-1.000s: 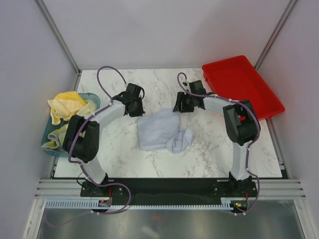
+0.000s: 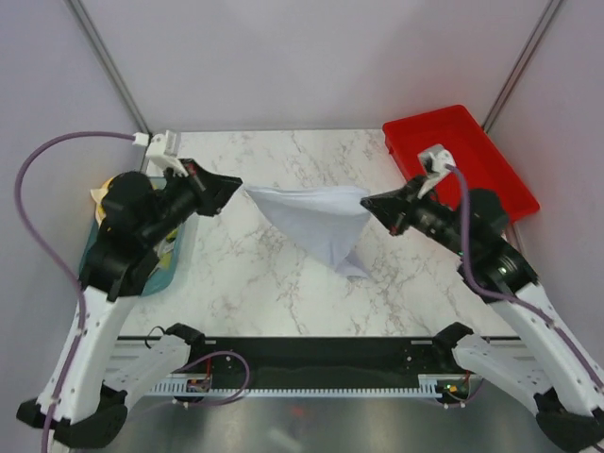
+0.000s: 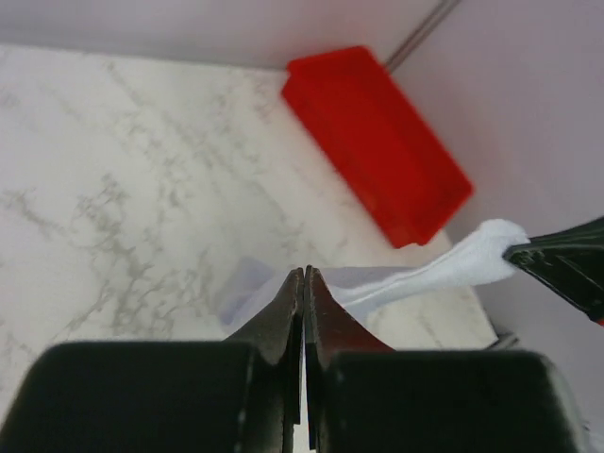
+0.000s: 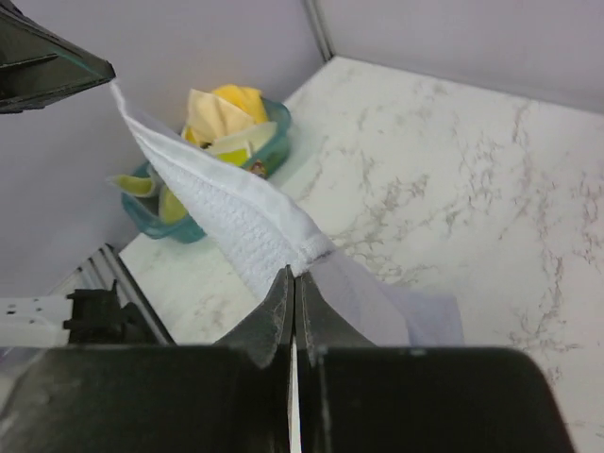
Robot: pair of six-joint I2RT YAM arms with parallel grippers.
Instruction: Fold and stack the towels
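Note:
A white towel (image 2: pixel 316 219) hangs stretched between my two grippers, raised over the marble-patterned table. My left gripper (image 2: pixel 239 179) is shut on one top corner of it; in the right wrist view that corner runs up thin into the left fingertips (image 4: pixel 106 72). The other top corner is pinched by my right gripper (image 2: pixel 366 201), also shut, as the left wrist view shows at the right fingertips (image 3: pixel 514 253). Below, the towel narrows to a lower end (image 2: pixel 351 267) toward the table; whether it touches the surface I cannot tell.
A teal basket (image 2: pixel 162 276) with yellow and pale cloths stands at the left, partly behind my left arm. An empty red bin (image 2: pixel 453 146) fills the back right corner. The table (image 2: pixel 208 302) is bare around the towel.
The towel, earlier spread over the table with a bunched right part, has been lifted by its far edge. Both grippers, the right one earlier open, have risen and moved apart.

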